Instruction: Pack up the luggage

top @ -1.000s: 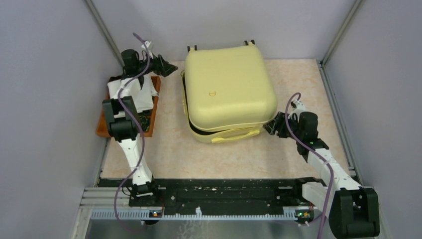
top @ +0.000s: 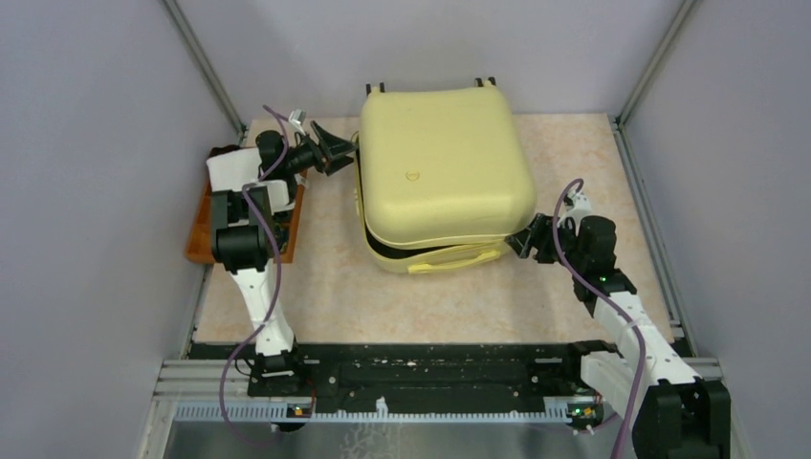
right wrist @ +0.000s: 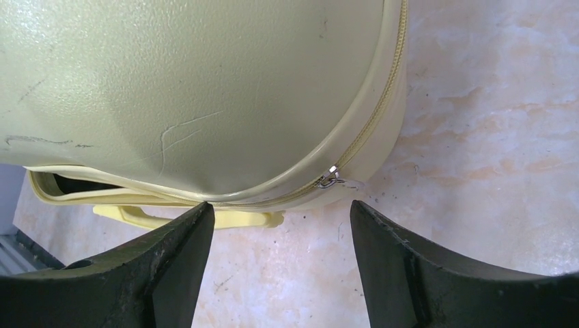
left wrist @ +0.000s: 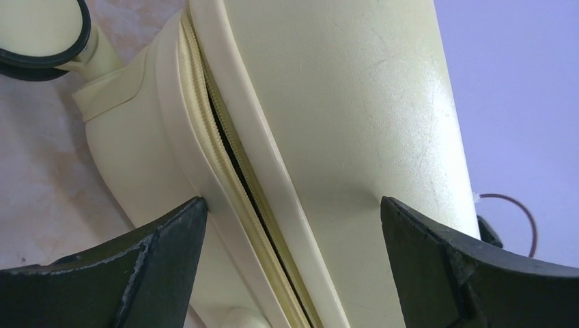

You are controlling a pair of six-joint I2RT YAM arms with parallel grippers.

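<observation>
A yellow suitcase (top: pixel 445 163) lies flat mid-table with its lid down. A dark gap (top: pixel 387 251) shows between lid and base at the front left. My left gripper (top: pixel 346 154) is at the case's left rear side, open, its fingers apart across the zipped seam (left wrist: pixel 239 167) with nothing clamped between them. By the front right corner is my right gripper, its fingers parted. A metal zipper pull (right wrist: pixel 331 180) hangs on the seam there, ahead of the right-hand finger and not gripped. The yellow handle (right wrist: pixel 188 217) sticks out at the front.
An orange-brown tray (top: pixel 198 234) holding white cloth (top: pixel 230 172) stands on the left, partly under my left arm. Wheels (left wrist: pixel 41 37) jut from the suitcase's rear. Bare table (top: pixel 411 311) lies in front of the case and to its right.
My left gripper has come forward and to the right, from behind the tray to the suitcase's side. The suitcase has shifted slightly right. My right gripper has barely moved.
</observation>
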